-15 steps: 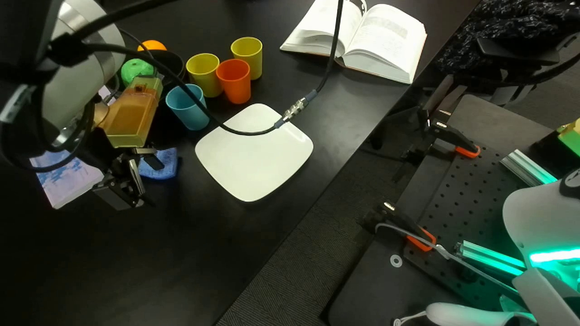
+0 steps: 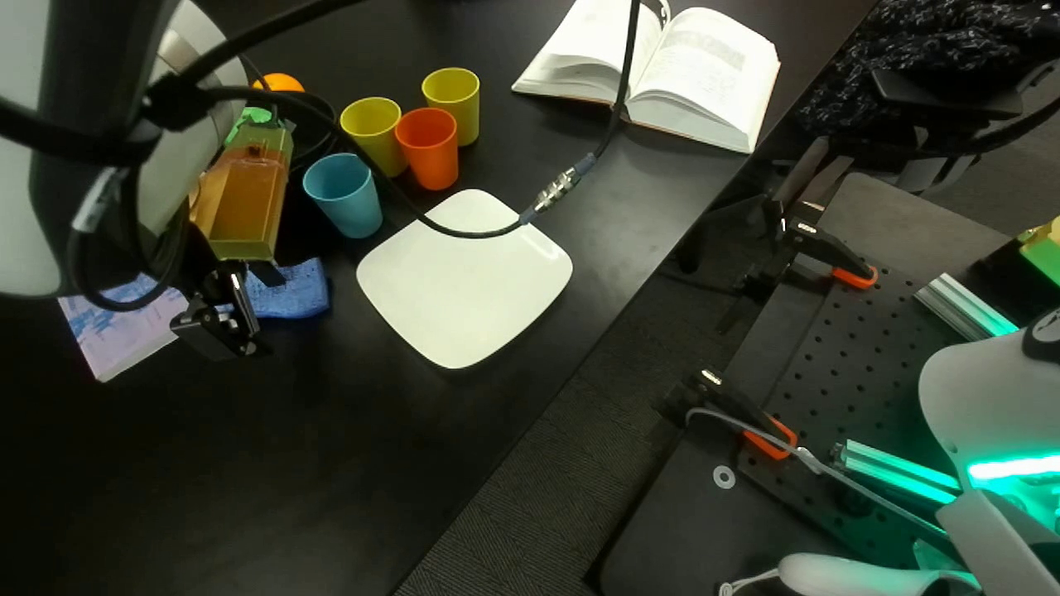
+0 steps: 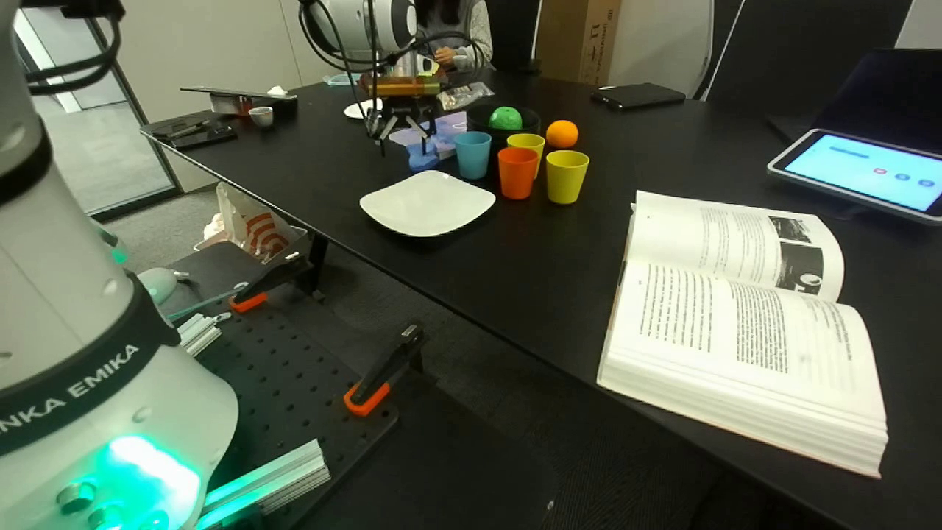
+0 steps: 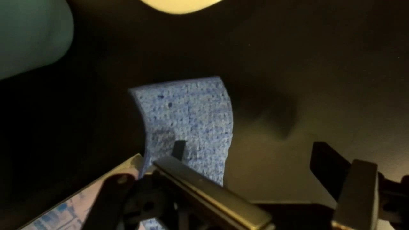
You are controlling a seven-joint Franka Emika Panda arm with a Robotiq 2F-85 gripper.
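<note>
A blue cloth or thin sponge [image 4: 191, 118] lies bowed on the dark table, its near part hidden by a finger in the wrist view. My gripper is open, fingers wide apart with nothing held between them. One finger is over the cloth and the other over bare table at the right; whether the first touches the cloth, I cannot tell. From exterior view 1, the gripper [image 2: 257, 310] appears low beside the blue cloth [image 2: 296, 290]. A white square plate [image 2: 464, 283] rests nearby, empty.
Close by stand a blue cup [image 2: 343, 195], an orange cup [image 2: 428, 149] and two yellow cups [image 3: 566, 177]. Behind them is a black bowl [image 3: 481, 119] with a green item [image 3: 505, 118]. A patterned booklet [image 4: 73, 207] lies beside the cloth. Bare table extends toward the front.
In exterior view 1 my gripper has shifted slightly upward in the picture, and the arm slightly right. The cloth's visible edge also sits a little higher. Cups and plate have stayed put.
</note>
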